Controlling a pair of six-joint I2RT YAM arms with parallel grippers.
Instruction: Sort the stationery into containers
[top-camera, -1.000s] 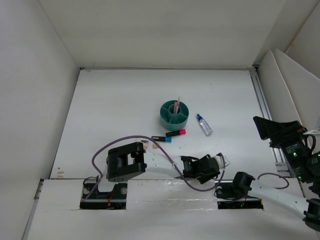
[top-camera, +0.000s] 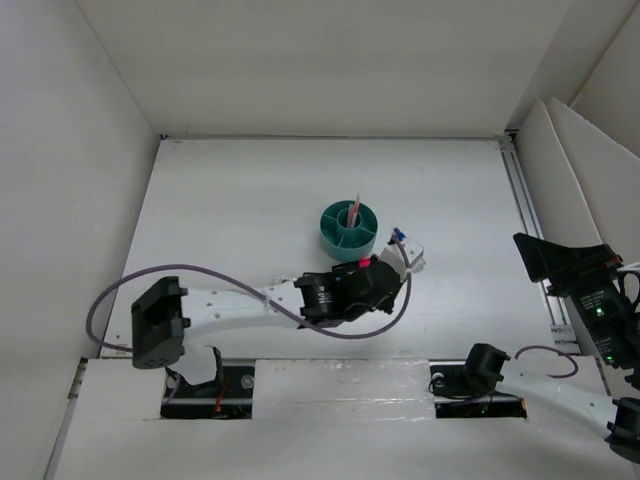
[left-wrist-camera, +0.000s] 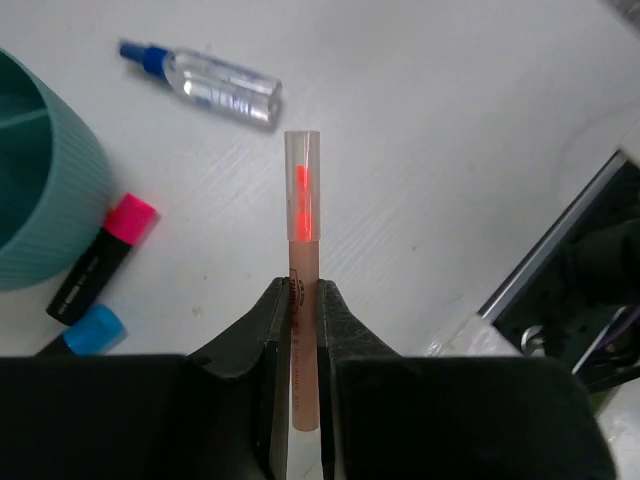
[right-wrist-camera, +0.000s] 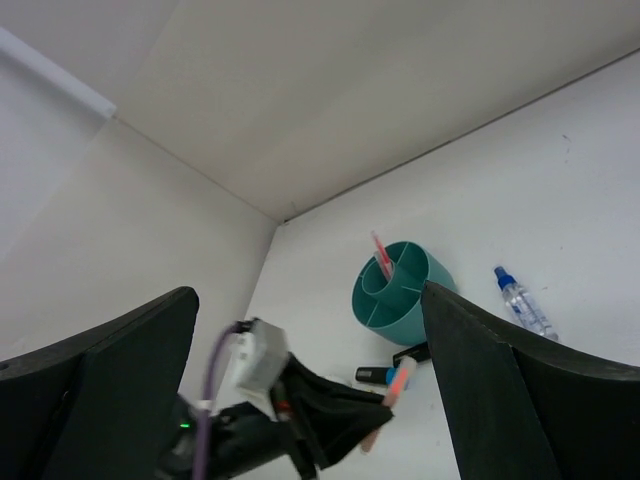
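My left gripper is shut on a pinkish pen with a clear cap (left-wrist-camera: 303, 200), held upright in its wrist view. A teal divided container (top-camera: 336, 236) stands mid-table with pens in its centre cup. Beside it lie a black marker with pink cap (left-wrist-camera: 95, 265), a blue-capped marker (left-wrist-camera: 92, 331) and a clear bottle with blue top (left-wrist-camera: 220, 85), partly hidden from above by the left arm. My right gripper (top-camera: 565, 262) is open at the right, its fingers wide apart with nothing held.
The table (top-camera: 220, 200) is clear at the left and back of the container. White walls enclose it at the back and sides, with metal rails along the edges.
The left arm has moved from the front edge up toward the container and bottle, carrying the pen. The right arm has shifted only slightly.
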